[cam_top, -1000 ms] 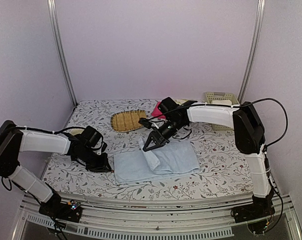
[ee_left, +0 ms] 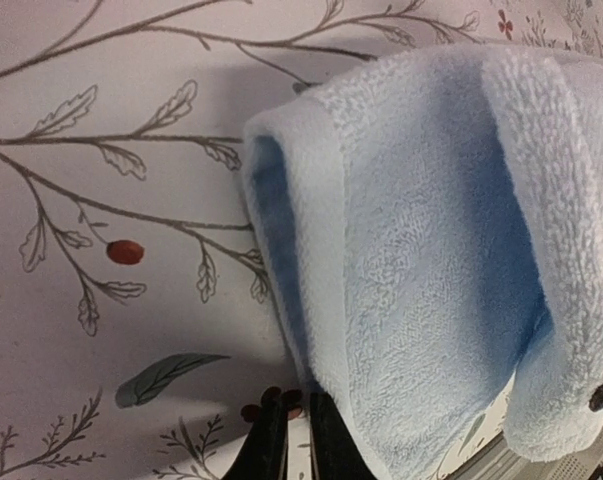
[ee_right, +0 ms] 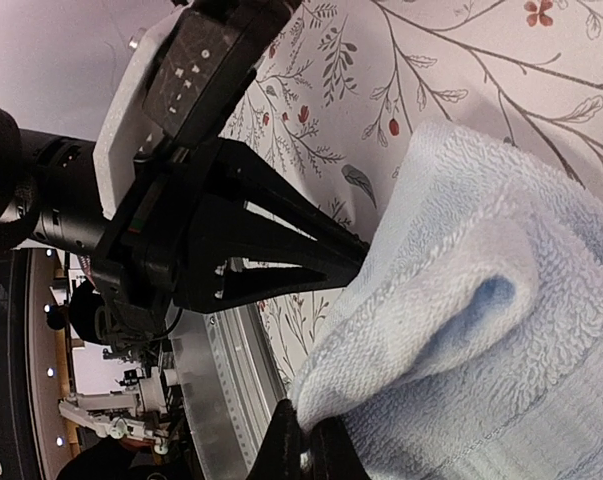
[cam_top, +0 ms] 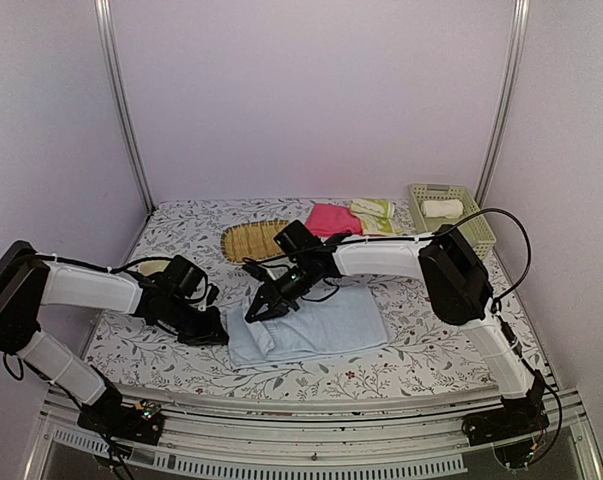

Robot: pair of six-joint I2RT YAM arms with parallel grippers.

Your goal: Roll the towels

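A light blue towel [cam_top: 326, 325] lies spread on the patterned table, its left part lifted into a fold. My right gripper is shut on the folded edge and holds it over toward the left; in the top view this gripper [cam_top: 254, 312] is above the towel's left part. In the left wrist view, the towel's hemmed left end [ee_left: 316, 220] has a doubled edge. There my left gripper stands slightly open, a narrow gap between its fingers, one fingertip against or very near the hem. From above, this gripper [cam_top: 221, 335] sits low beside the towel's left edge.
A woven tray [cam_top: 243, 243] lies behind the towel. Farther back are a pink cloth [cam_top: 331, 220] and a yellow-green cloth [cam_top: 376, 215]. A pale green basket [cam_top: 478, 232] with a white roll [cam_top: 443, 208] stands at back right. Table to the front right is free.
My right gripper has moved left, carrying the towel's fold toward its left end. The left gripper has shifted slightly right, up to the towel's edge.
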